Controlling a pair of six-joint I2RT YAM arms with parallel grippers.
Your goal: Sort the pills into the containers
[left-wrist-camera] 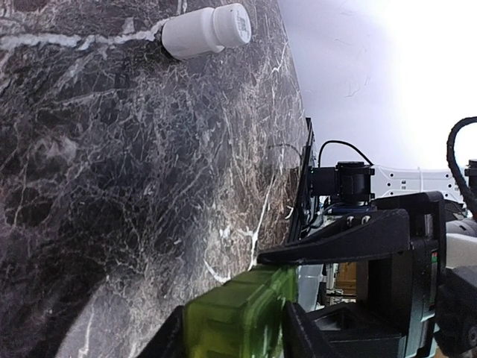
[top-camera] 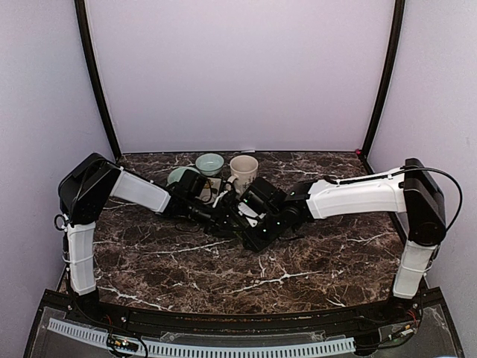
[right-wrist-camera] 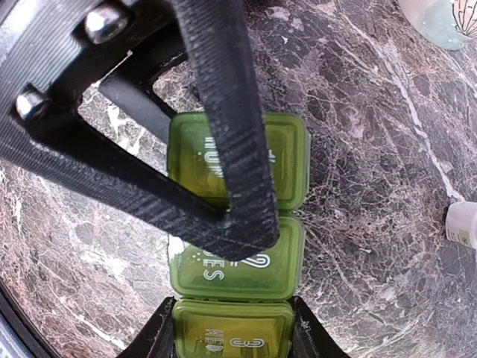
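A green pill organizer (right-wrist-camera: pixel 238 257) with several lidded compartments is at the centre, mostly hidden under my arms in the top view. My right gripper is shut on its compartment marked WED. My left gripper (top-camera: pixel 227 220) reaches over the organizer's other compartments, its black fingers close against the lids; in the left wrist view part of the green organizer (left-wrist-camera: pixel 235 321) shows at its fingers, and whether it grips is unclear. A white pill bottle stands upright on the marble table, also at the right edge of the right wrist view (right-wrist-camera: pixel 462 222).
A small pale bowl (top-camera: pixel 209 162), another pale dish (top-camera: pixel 179 172) partly hidden by the left arm, and a cream mug (top-camera: pixel 244 165) stand at the back. The front of the table (top-camera: pixel 186 276) is clear.
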